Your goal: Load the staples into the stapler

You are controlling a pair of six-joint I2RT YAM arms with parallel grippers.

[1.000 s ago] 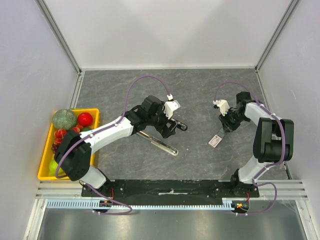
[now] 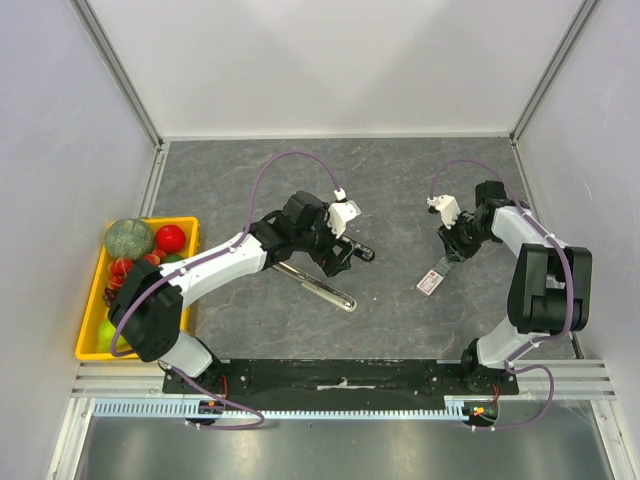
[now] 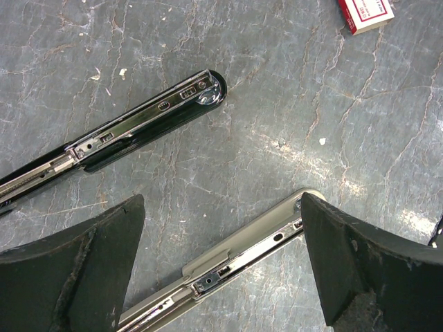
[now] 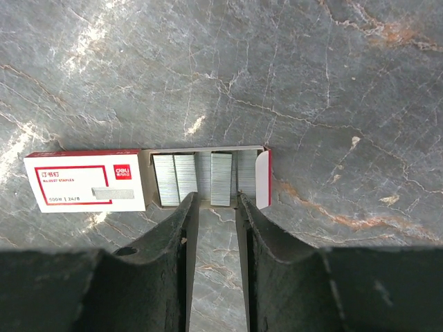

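Observation:
An opened staple box (image 4: 86, 181) shows its white-and-red sleeve and, beside it, a tray (image 4: 205, 149) with several silver staple strips. My right gripper is over the tray's near edge, its fingers a narrow gap apart. One staple strip (image 4: 221, 176) appears in line with that gap; whether the fingers touch it cannot be told. In the left wrist view, a black stapler (image 3: 142, 121) and a beige stapler (image 3: 242, 249) lie roughly parallel, their metal channels facing up. My left gripper hangs above them, open and empty, its right finger partly covering the beige stapler.
A yellow bin (image 2: 88, 330) filled with toy fruit stands at the far left, close to the left arm. Bare grey tabletop (image 2: 395, 190) lies between the two arms and toward the back. Side walls enclose the table.
My right arm has shifted slightly, its wrist a little toward the back and its elbow outward. The left arm, the staplers and the staple box have not moved visibly.

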